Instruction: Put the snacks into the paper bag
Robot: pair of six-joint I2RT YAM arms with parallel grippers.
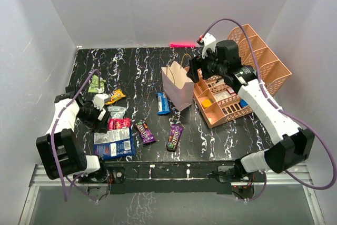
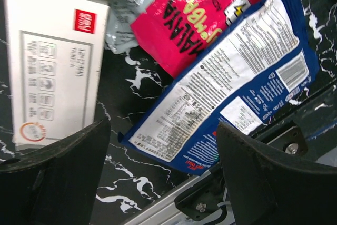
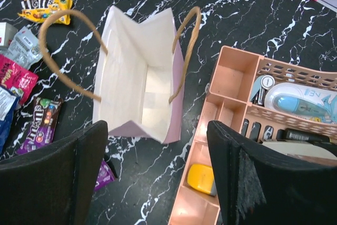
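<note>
The paper bag (image 1: 178, 85) stands upright with its mouth open; in the right wrist view I look down into it and see no snack inside. My right gripper (image 1: 194, 70) hangs open beside the bag's top, on the organizer side. At the left, my left gripper (image 1: 100, 121) is low over the snacks, open and empty. Below its fingers lies the big blue-and-white packet (image 2: 210, 88), with a white box (image 2: 58, 67) to one side. Also lying there are a red packet (image 1: 119, 124), a silver packet (image 1: 117, 111), a yellow packet (image 1: 115, 96) and a green packet (image 1: 97, 84).
Two purple candy packets (image 1: 145, 132) and a small blue packet (image 1: 162, 104) lie mid-table. A peach organizer (image 1: 216, 118) full of odds and ends stands right against the bag. Walls enclose the table; its back middle is clear.
</note>
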